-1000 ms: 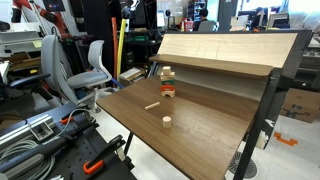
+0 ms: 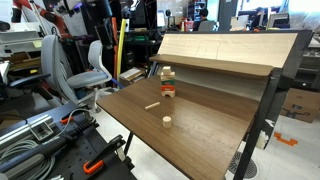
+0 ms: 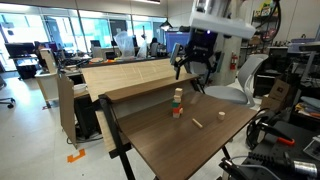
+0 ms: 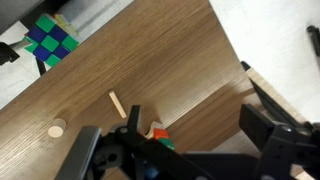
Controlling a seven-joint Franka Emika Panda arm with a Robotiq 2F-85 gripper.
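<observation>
A small stack of red, green and pale wooden blocks [image 2: 168, 82] stands on the wooden table [image 2: 205, 110], towards its far side. A thin pale stick [image 2: 152, 105] lies nearer, and a short pale round block [image 2: 167, 122] sits apart from both. In the wrist view my gripper is open, high above the table, its dark fingers spread wide. The stack [image 4: 160, 131] shows partly between them near the bottom, with its lower part hidden by the gripper body. The stick [image 4: 118, 104] and round block [image 4: 57, 128] lie left. Nothing is held.
A raised wooden shelf [image 2: 215, 47] runs along the table's back edge. A blue and green checkered cube [image 4: 52, 40] shows at the upper left in the wrist view. Much of the tabletop is bare. A grey chair [image 2: 87, 68] stands beyond the table.
The arm has shifted at the upper left of exterior view 1, with more of its dark shape now in view. The blocks and stick on the table have not moved.
</observation>
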